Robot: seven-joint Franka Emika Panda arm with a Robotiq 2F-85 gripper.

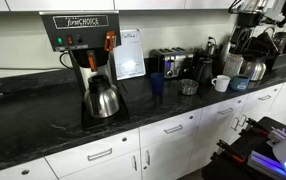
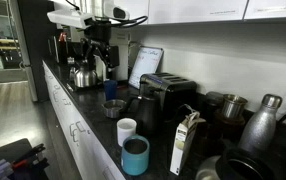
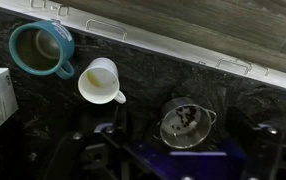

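Observation:
Seen from the wrist view, my gripper points down over the counter with its dark fingers wide apart and nothing held. A small metal pot (image 3: 186,124) with some dark bits inside lies below, in line with the gap between the fingers. Left of it are a white mug (image 3: 101,80) with a brownish stain inside and a larger teal mug (image 3: 41,48). In the second exterior view, the white mug (image 2: 126,128) and teal mug (image 2: 135,156) stand upright along the counter, nearer that camera than the pot (image 2: 114,108).
A carton (image 2: 183,142) stands near the mugs, and a black kettle (image 2: 143,114) and toaster (image 2: 165,94) are behind. A coffee maker with a steel carafe (image 1: 102,98) and a dark blue cup (image 1: 157,83) stand farther along. The left counter (image 1: 28,125) is clear.

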